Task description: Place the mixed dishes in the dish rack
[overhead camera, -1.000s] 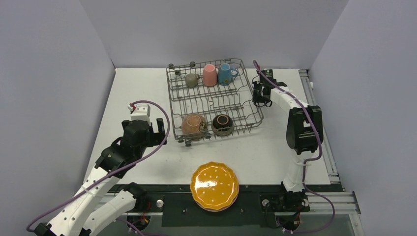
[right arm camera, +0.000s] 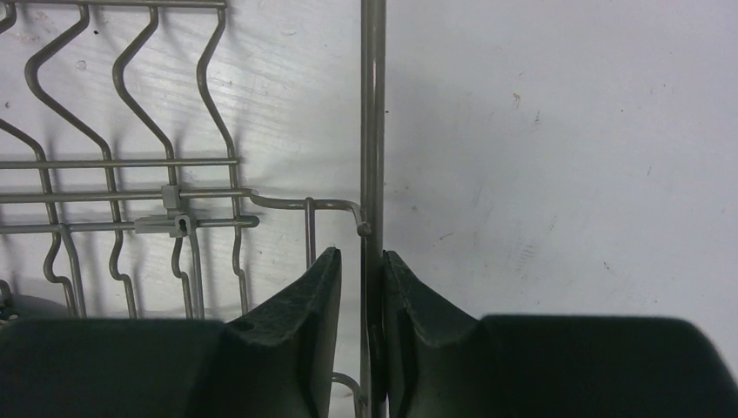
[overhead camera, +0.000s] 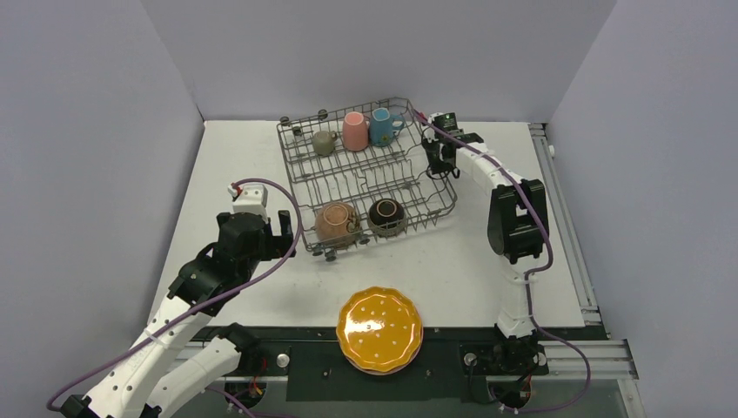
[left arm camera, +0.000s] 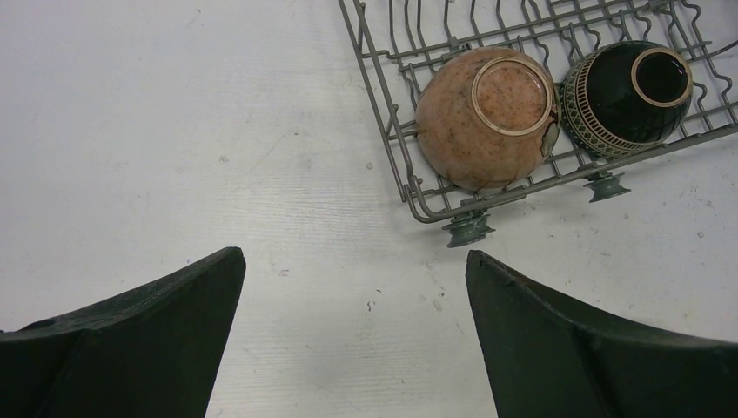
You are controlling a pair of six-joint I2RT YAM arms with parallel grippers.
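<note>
The grey wire dish rack [overhead camera: 348,183] stands slightly turned on the white table. Along its back row sit a small olive cup [overhead camera: 324,143], a pink cup [overhead camera: 354,132] and a blue mug [overhead camera: 381,128]. A speckled brown bowl [left arm camera: 479,113] and a black patterned bowl [left arm camera: 622,96] lean upside down at its front. My right gripper straddles the rack's right rim wire, one finger against the wire and a gap on the other side. Left of the rack, my left gripper is open with nothing between its fingers. A yellow scalloped plate [overhead camera: 380,328] lies at the table's front edge.
Bare table shows to the left of the rack and between it and the plate. Grey walls stand at the back and both sides. A metal rail [overhead camera: 566,226] runs along the right edge. Purple cables hang along both arms.
The rack has shifted left and turned a little, dishes still in it. My right gripper has moved left alongside its right rim. The left arm and the plate have stayed put.
</note>
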